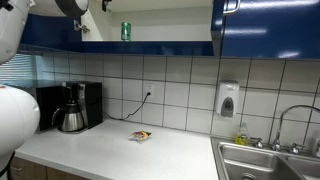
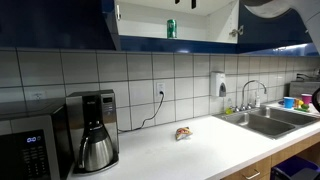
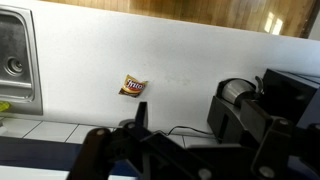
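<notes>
A small orange-brown snack packet (image 3: 133, 86) lies flat on the white counter (image 3: 75, 60); in exterior view 2 the packet (image 2: 183, 132) is near the back wall. On the open cupboard's shelf stands a green can (image 1: 126, 31), also visible as a green can (image 2: 171, 28) in exterior view 2. High above the counter, my gripper points down, its fingers open and nothing held between them. Both exterior views cut it off at the top edge, so its distance from the can is hard to judge.
A coffee maker with a steel carafe (image 2: 96, 148) stands beside a microwave (image 2: 30, 150) at the left. To the right are a sink (image 1: 255, 162), a tap and a wall dispenser (image 1: 227, 98). Blue cupboard edges lie close to the arm. Mid-counter is clear except for the snack packet.
</notes>
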